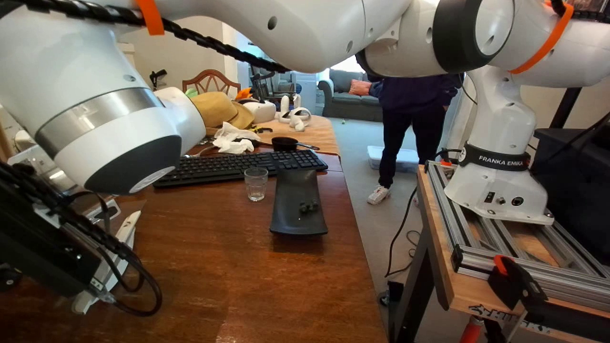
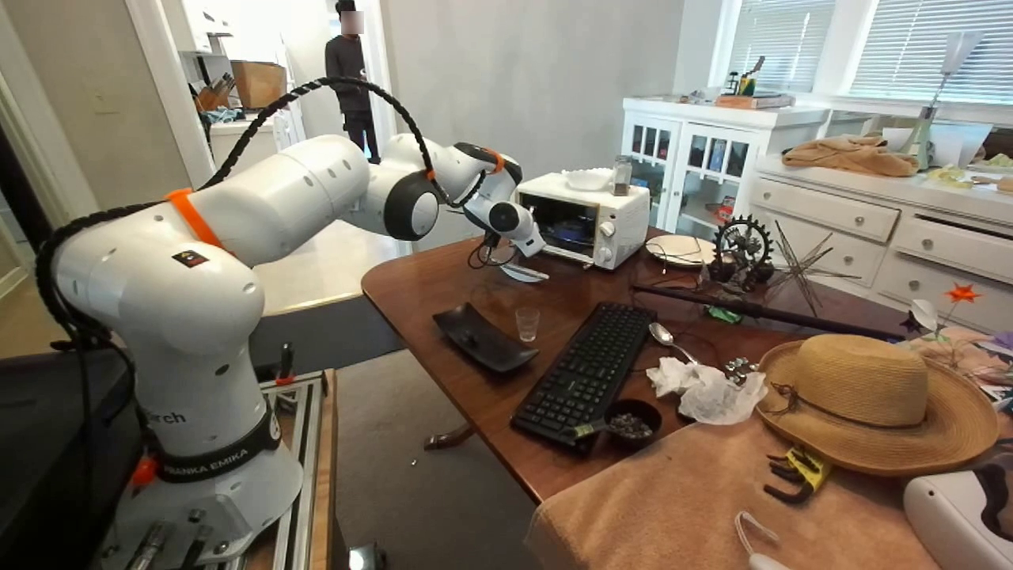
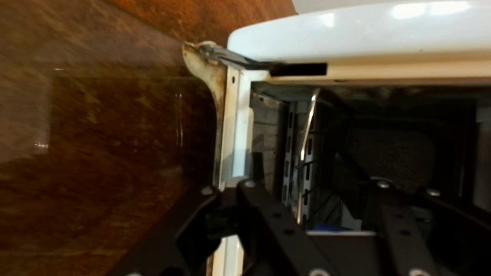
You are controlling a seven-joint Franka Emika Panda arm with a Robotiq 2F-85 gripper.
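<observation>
A white toaster oven (image 2: pixel 628 228) stands at the back of the table with its glass door (image 3: pixel 115 128) folded down. My gripper is at the oven's mouth in the wrist view, its dark fingers (image 3: pixel 271 216) apart. One finger overlaps the pale front frame (image 3: pixel 237 133), while the other lies against the dark interior. A thin metal rod (image 3: pixel 303 151) runs inside. Between the fingers, low down, a light edge (image 3: pixel 343 233) and a bit of blue show; what they belong to is unclear. Fingertip contact cannot be judged.
A black tray (image 2: pixel 465 328) with small dark pieces, a clear glass (image 2: pixel 527 324) and a keyboard (image 2: pixel 593 370) occupy the table. Beyond are a small black pan (image 2: pixel 634 419) and a straw hat (image 2: pixel 855 380). The near tabletop (image 1: pixel 251 286) is clear.
</observation>
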